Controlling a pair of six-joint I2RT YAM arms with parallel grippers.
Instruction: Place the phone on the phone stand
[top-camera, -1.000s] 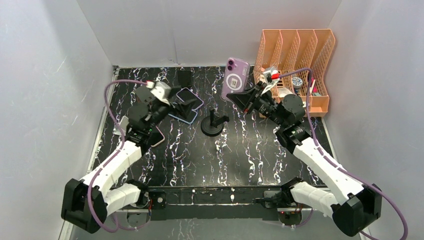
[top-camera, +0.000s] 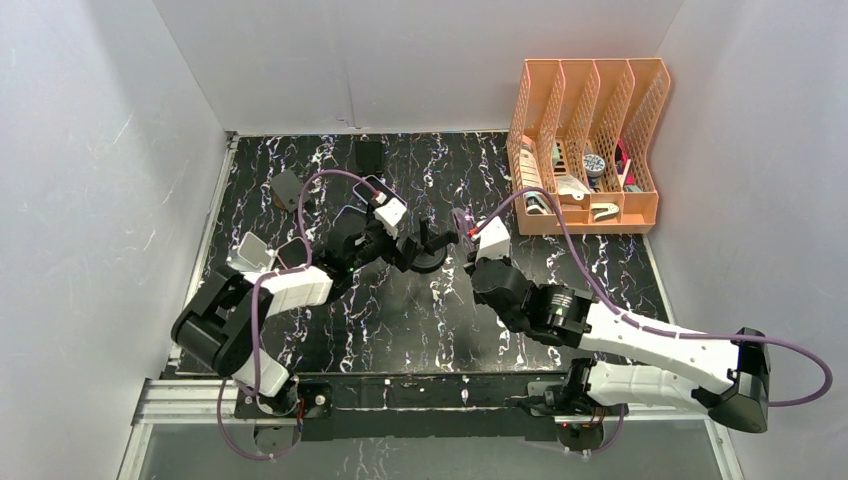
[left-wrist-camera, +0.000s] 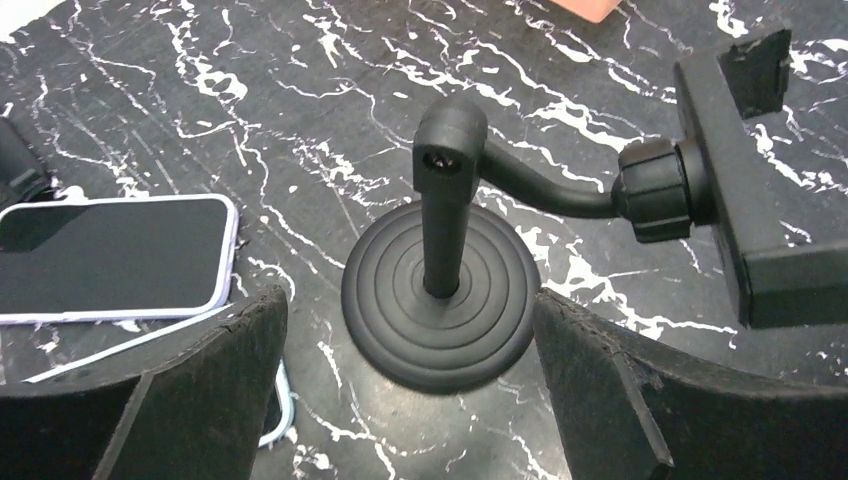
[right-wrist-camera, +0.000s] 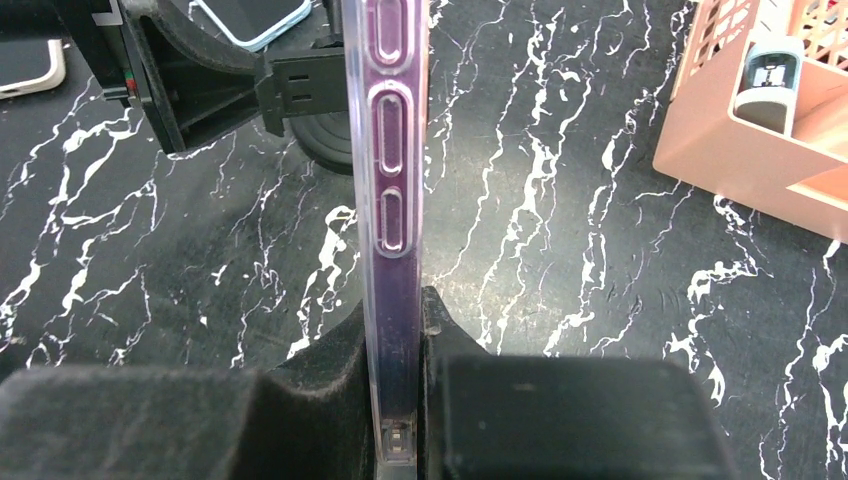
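Observation:
The black phone stand (left-wrist-camera: 440, 330) has a round base, a post and a side arm with a cradle (left-wrist-camera: 740, 200). My left gripper is open just in front of it, nothing between its fingers; in the top view it sits at the stand's left. A purple phone in a clear case (right-wrist-camera: 390, 250) is held upright and edge-on by my right gripper, which is shut on it. In the top view that phone (top-camera: 462, 222) is just right of the stand, mostly hidden by the arm.
Other phones (left-wrist-camera: 110, 255) lie on the marble table left of the stand. An orange divided organiser (top-camera: 635, 210) with small items stands at back right. A grey block (top-camera: 286, 190) and white stand (top-camera: 250, 255) are at left. The front middle is clear.
My right gripper has swung down and toward the stand, turning the phone edge-on. My left gripper has moved down and right to the stand's side.

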